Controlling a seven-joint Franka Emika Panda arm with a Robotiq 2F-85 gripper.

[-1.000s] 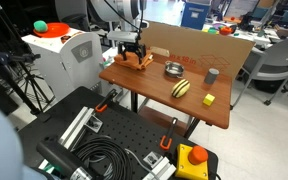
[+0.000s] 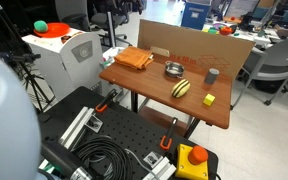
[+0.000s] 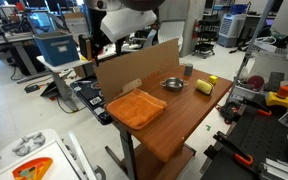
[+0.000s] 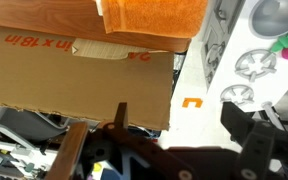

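Observation:
An orange cloth (image 2: 134, 57) lies on the left end of the brown table (image 2: 159, 85). It looks flat and roughly square in exterior view 2 (image 3: 137, 108). The wrist view shows part of the same cloth (image 4: 154, 15) along its top edge. My gripper is raised clear of the cloth, its two dark fingers wide apart with nothing between them. In exterior view 1 the hand is only partly visible at the upper left; exterior view 2 shows the white arm (image 3: 124, 18) above the cardboard.
Cardboard (image 2: 194, 45) stands along the table's back edge. A metal pot (image 2: 174, 69), grey cup (image 2: 212, 75), yellow striped object (image 2: 181, 88) and yellow block (image 2: 208, 100) occupy the table's middle and right. A toy stove (image 4: 249, 65) sits beside it.
My arm has risen up and away from the cloth toward the upper left. The cloth, partly hidden by the hand before, now lies in full view.

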